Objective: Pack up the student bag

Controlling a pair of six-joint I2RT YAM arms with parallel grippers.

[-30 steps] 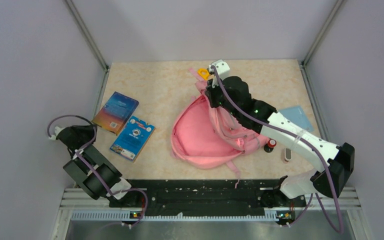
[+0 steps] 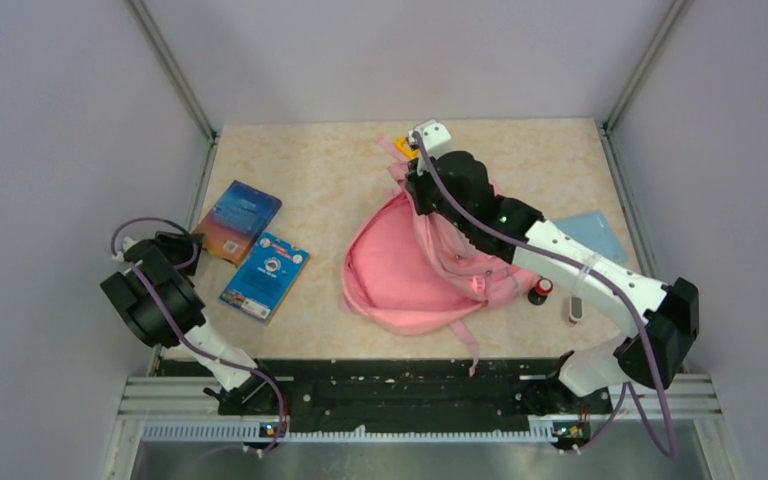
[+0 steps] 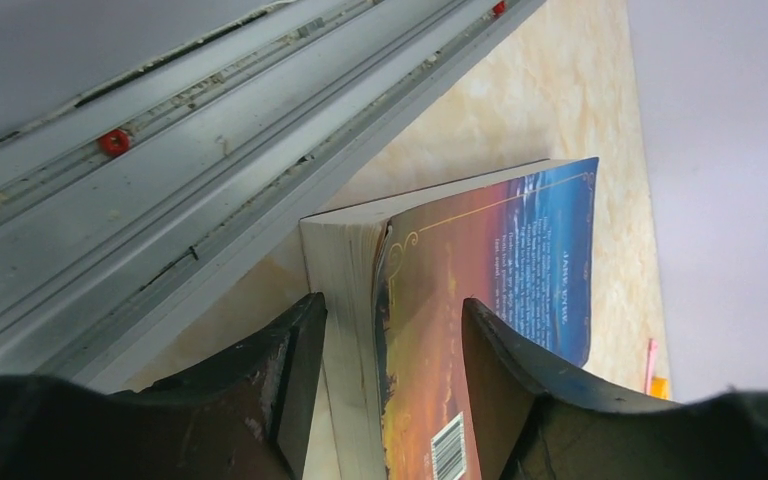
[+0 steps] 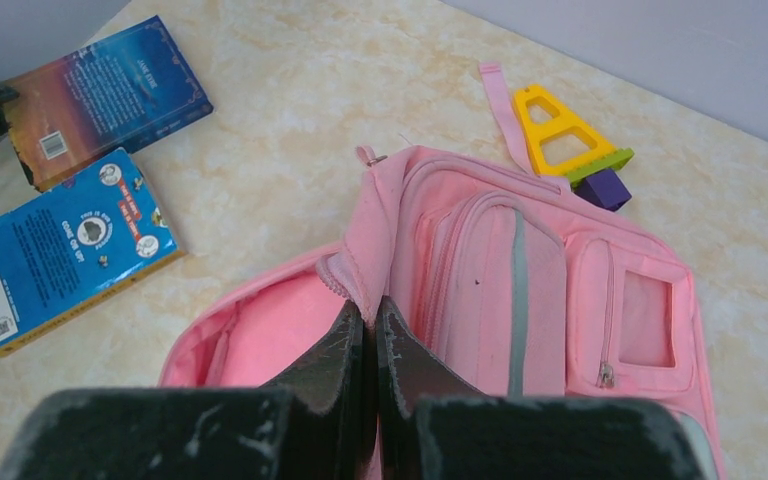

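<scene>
An orange-to-blue book (image 2: 240, 220) lies on the left of the table, its page edges (image 3: 345, 320) facing my left gripper. That gripper is open at the book's near left end, one finger (image 3: 300, 370) beside the edge, the other (image 3: 500, 380) over the cover. A light blue book (image 2: 265, 277) lies next to it. In the middle, the pink bag (image 2: 395, 270) lies with its main compartment open. My right gripper is shut on the bag's pink fabric edge (image 4: 365, 270), holding that flap raised.
Behind the bag is a yellow ruler-like piece (image 4: 560, 125) with a purple block (image 4: 603, 189). A light blue folder (image 2: 592, 236), a dark red-topped bottle (image 2: 540, 291) and a small whitish item (image 2: 575, 311) lie right. A metal rail (image 3: 210, 170) runs close beside the orange-blue book.
My left gripper has moved away from the front edge and rightward onto the orange-blue book, which has shifted slightly right. The right gripper has drifted slightly left, still on the bag's edge.
</scene>
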